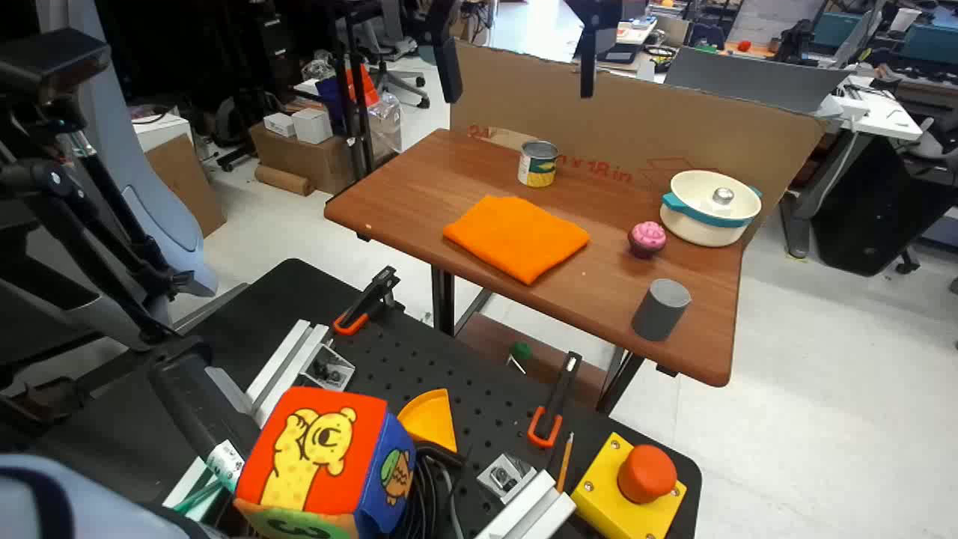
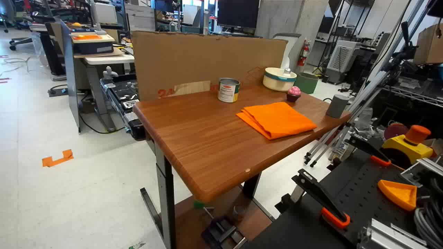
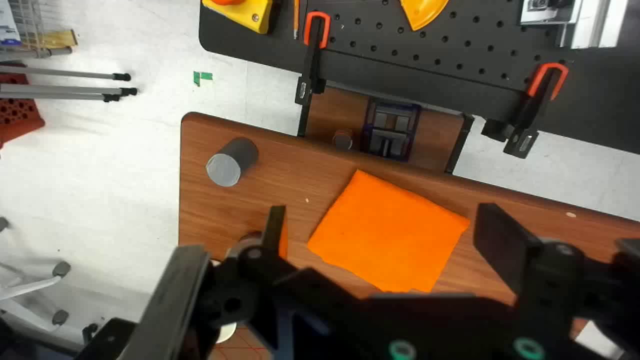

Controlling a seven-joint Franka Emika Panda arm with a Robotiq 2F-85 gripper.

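Note:
High over the wooden table, my gripper is open, its two dark fingers spread wide with nothing held between them. Below that gap an orange cloth (image 3: 390,234) lies folded flat on the tabletop. In exterior view 1, only the gripper's two fingers (image 1: 588,67) show at the top edge. Farther along the table are a grey cylinder (image 1: 661,310), a cupcake with pink frosting (image 1: 647,239), a cream pot with teal handles and a lid (image 1: 709,208), and an opened-looking tin can (image 1: 538,163).
A cardboard sheet (image 2: 187,58) stands along the table's back edge. The black pegboard bench (image 1: 467,395) runs along the front, carrying clamps, a picture cube (image 1: 314,445) and a yellow box with a red button (image 1: 629,485). Bare tabletop (image 2: 187,132) lies left of the cloth in exterior view 2.

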